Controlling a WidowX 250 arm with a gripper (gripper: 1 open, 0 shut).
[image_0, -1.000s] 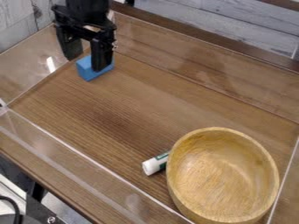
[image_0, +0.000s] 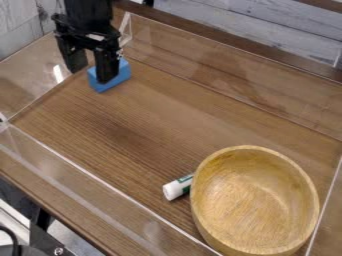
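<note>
The black gripper (image_0: 88, 62) is at the upper left of the camera view, its fingers pointing down and spread open. A blue block (image_0: 110, 78) sits on the wooden surface just right of and behind the fingers, partly hidden by them. Whether they touch it I cannot tell.
A large tan bowl (image_0: 254, 200) fills the lower right. Left of it lies a small white cylinder with a green band (image_0: 178, 186). The middle of the wooden surface (image_0: 174, 120) is clear. Clear walls border the left side.
The arm and gripper have shifted a little to the left and slightly up in the view. The block, bowl and cylinder look unmoved.
</note>
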